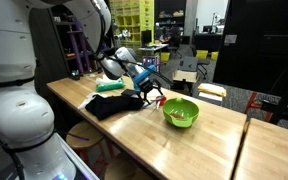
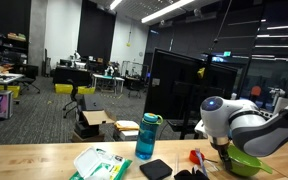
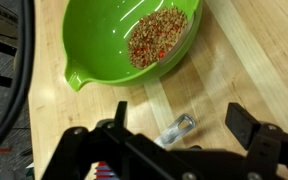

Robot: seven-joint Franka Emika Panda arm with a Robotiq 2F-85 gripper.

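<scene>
Low over the table, my gripper stands open, its two dark fingers well apart. A light grey stick-like object, perhaps a handle [image 3: 176,130], shows in the gap between the fingers in the wrist view; its near part is hidden lower down. Just beyond the gripper sits a green bowl [image 3: 76,77] with small reddish-brown bits [image 3: 158,38] in it. In exterior view 1 the bowl [image 1: 181,120] stands to the right of the gripper [image 1: 150,99]. A small red object [image 1: 161,100] is between the two.
A blue-green bottle [image 2: 148,135] and a white and green packet [image 2: 100,162] stand on the table. Black cloth [image 1: 112,104] lies at the left in exterior view 1. The table's front right [image 1: 189,150] is clear.
</scene>
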